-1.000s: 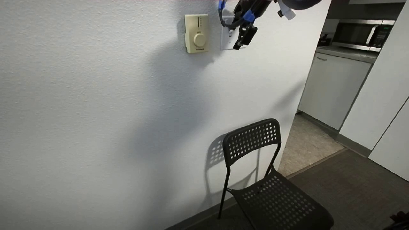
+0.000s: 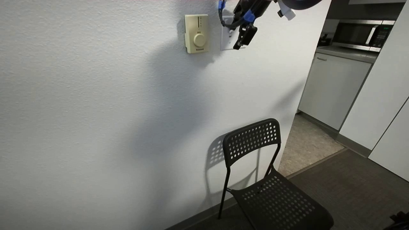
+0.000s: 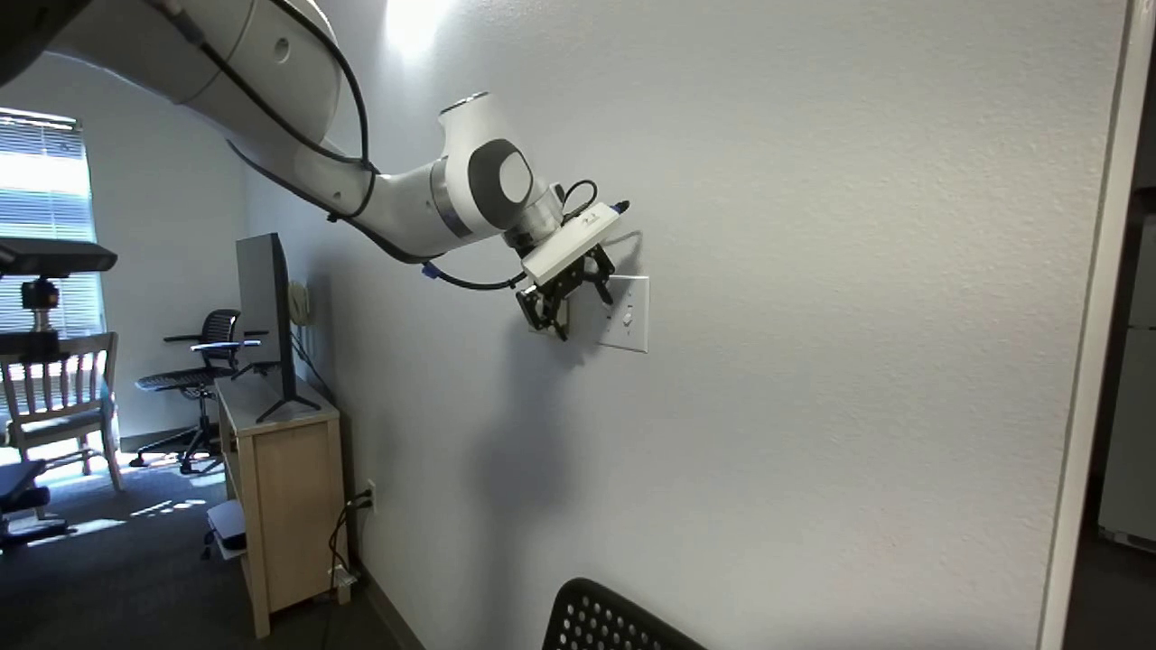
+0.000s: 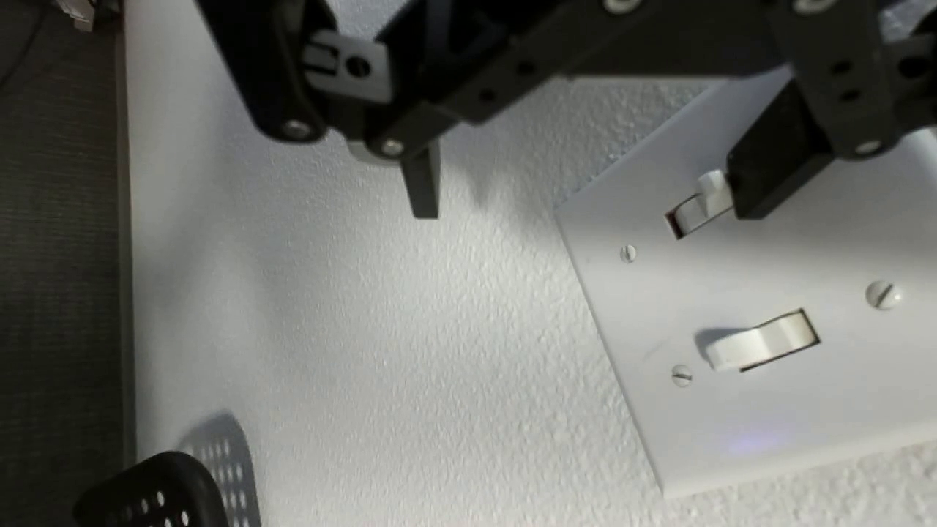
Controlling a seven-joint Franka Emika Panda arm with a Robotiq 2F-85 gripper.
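Observation:
A white two-toggle switch plate [image 4: 703,325] is fixed to the wall on the right of the wrist view. My gripper is open, its fingers spread wide with nothing between them. The right fingertip [image 4: 773,167] overlaps the plate right beside the upper toggle [image 4: 716,187]; whether they touch, I cannot tell. The lower toggle [image 4: 760,339] stands clear of both fingers and tilts left in this view. Over bare wall hangs the left fingertip [image 4: 423,189]. In exterior view 2 the gripper [image 3: 585,316] is just left of the plate [image 3: 629,314].
A beige thermostat [image 2: 197,34] sits on the wall left of the plate. Below stands a black perforated chair [image 2: 253,140] against the wall. To the right are a microwave [image 2: 356,34] and a counter. The wall around is mostly bare.

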